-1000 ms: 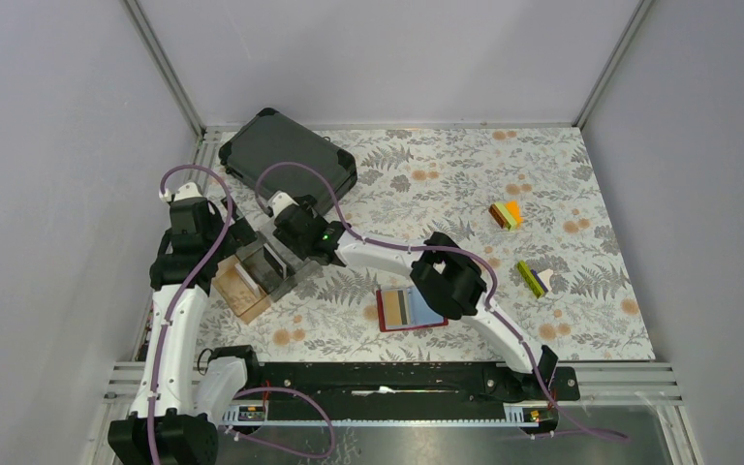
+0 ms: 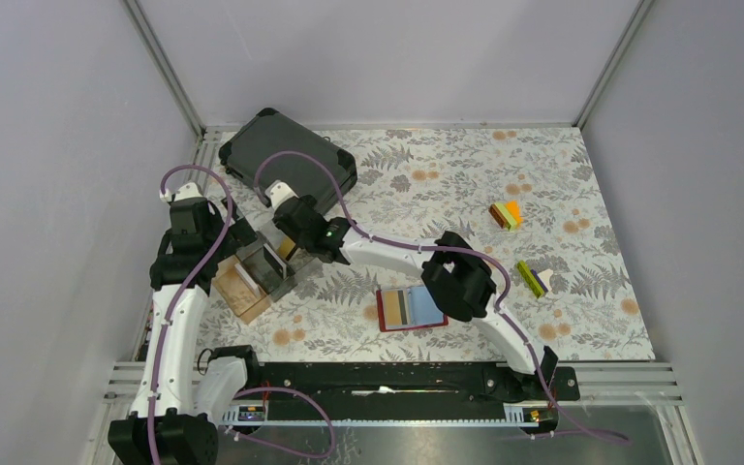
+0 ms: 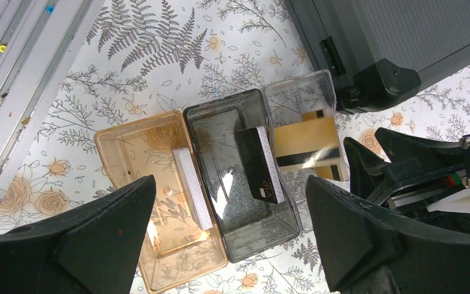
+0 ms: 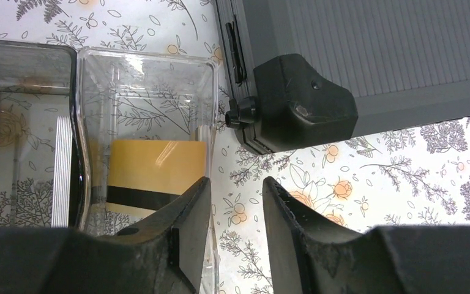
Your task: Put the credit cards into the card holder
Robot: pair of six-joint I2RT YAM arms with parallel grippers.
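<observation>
Three small open bins stand side by side at the left: an amber bin, a grey bin and a clear bin. White-edged card stacks stand in the amber and grey ones; the grey one's stack shows a black card. Inside the clear bin leans a gold card with a black stripe. Just right of that bin my right gripper has its fingers apart, bare tabletop showing between them; its left finger overlaps the card in view. My left gripper is open above the bins, holding nothing.
A dark grey case sits close behind the clear bin. A red-edged tray of cards lies front centre. Two small colourful items, a striped piece and a green-yellow piece, lie at the right. Centre and back right are clear.
My right gripper has shifted slightly right, away from the bins. The gold card in the clear bin now shows in the top view. My left arm has stayed still.
</observation>
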